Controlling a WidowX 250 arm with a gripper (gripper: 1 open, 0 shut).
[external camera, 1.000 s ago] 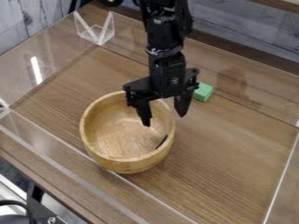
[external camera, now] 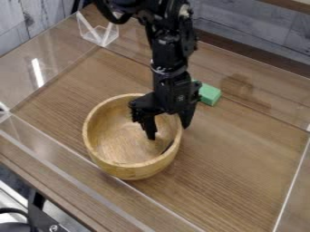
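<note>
My black gripper (external camera: 165,118) hangs from the top centre, over the back part of an oval tan wooden bowl (external camera: 126,154), with its fingers spread open. The fingertips reach down near the bowl's rear and right rim. I see nothing held between them, though the dark fingers make this hard to make out. The bowl's floor looks mostly bare; the area under the gripper is partly hidden.
A small green block (external camera: 206,92) lies on the wooden table (external camera: 242,163) behind and right of the gripper. A clear plastic object (external camera: 97,27) stands at the back left. The table's left and right sides are clear.
My gripper has shifted and turned slightly, with its fingers sitting a little differently over the bowl's back. The bowl and green block look unmoved.
</note>
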